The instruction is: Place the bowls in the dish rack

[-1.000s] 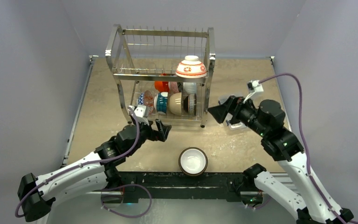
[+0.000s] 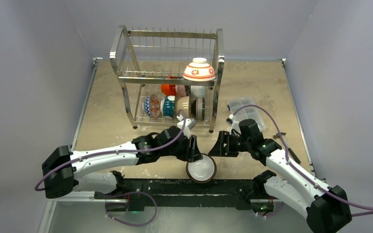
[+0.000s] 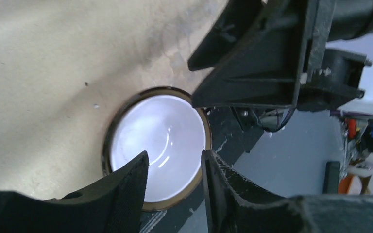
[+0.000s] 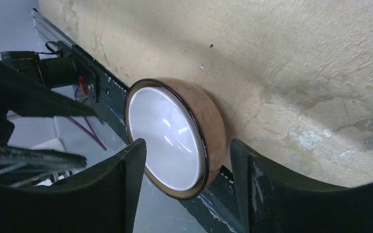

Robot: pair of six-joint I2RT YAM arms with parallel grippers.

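A brown bowl with a white inside rests upright at the table's front edge. Just above its upper left rim is my left gripper, fingers part open and nothing held; in the left wrist view the bowl appears beyond the fingertips. My right gripper is to the bowl's upper right, also open and empty, with the bowl showing past its fingers. The metal dish rack stands at the back. Its lower tier holds several bowls, among them a teal one; an orange-and-white bowl lies upside down on the upper tier.
Right of the rack sits a clear plastic container, partly behind the right arm. A dark tool lies near the right edge. The two grippers are close together above the bowl. Bare table lies left of the rack.
Both grippers have moved in toward the brown bowl: the left to the right and forward, the right down toward the front and slightly left. The bowl has stayed in place.
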